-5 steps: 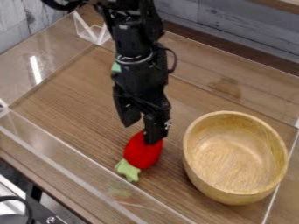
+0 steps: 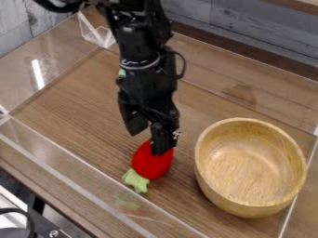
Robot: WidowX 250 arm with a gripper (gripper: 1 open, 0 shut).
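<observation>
The black robot arm comes down from the top centre to my gripper, which is open just above a red object with a light green end, like a toy vegetable or fruit. Whether the fingertips touch it is hard to tell. A wide tan bowl sits to the right of the red object.
A small green object is partly hidden behind the arm at the upper middle. A clear plastic item stands at the back left. The wooden surface is otherwise clear on the left and at the back right.
The arm and gripper have shifted very slightly; the red object and bowl look unmoved.
</observation>
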